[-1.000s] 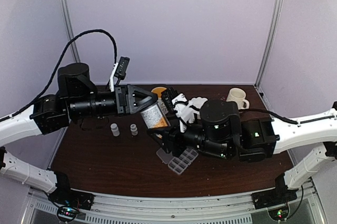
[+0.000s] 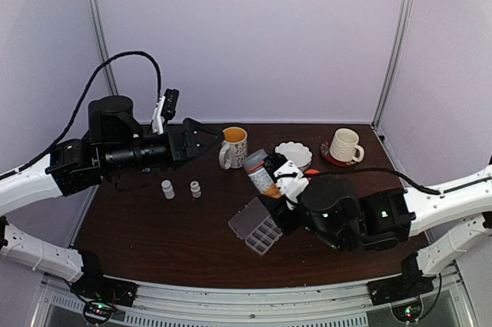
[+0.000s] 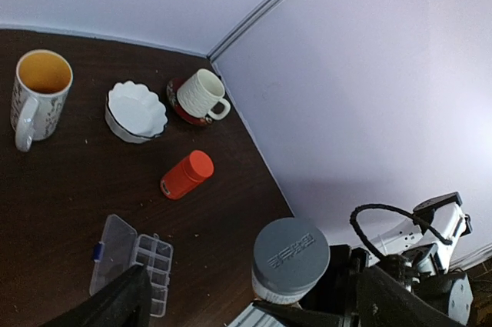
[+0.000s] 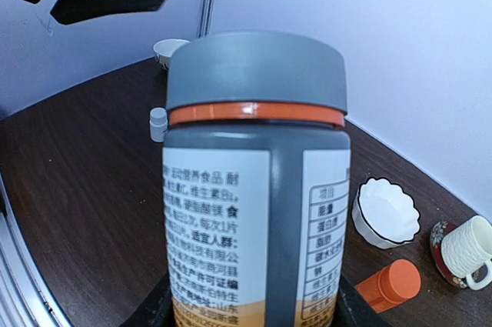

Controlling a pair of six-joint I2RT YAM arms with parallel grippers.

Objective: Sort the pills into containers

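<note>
A large pill bottle [image 4: 219, 227] with a grey cap [image 4: 256, 73] and an orange ring beneath it is in my right gripper [image 2: 270, 187], which is shut around its lower body. From above, the bottle [image 2: 260, 173] looks tilted, cap towards the upper left. Left of the cap and apart from it, my left gripper [image 2: 206, 139] stands open and empty. On the table below lies a clear pill organizer [image 2: 263, 235], lid flipped open; its visible compartments look empty. An orange-red bottle [image 3: 187, 175] stands or leans behind it; the right arm mostly covers it from above.
Two small white bottles, a left one [image 2: 167, 189] and a right one [image 2: 195, 189], stand on the left. A floral mug [image 2: 235, 148], a white scalloped bowl [image 2: 294, 154] and a white cup [image 2: 346, 145] on a red saucer line the back. The table's front left is clear.
The bottle in my right gripper has moved right, away from the left gripper, which was at its cap before. The left gripper has shifted slightly and is now clear of it.
</note>
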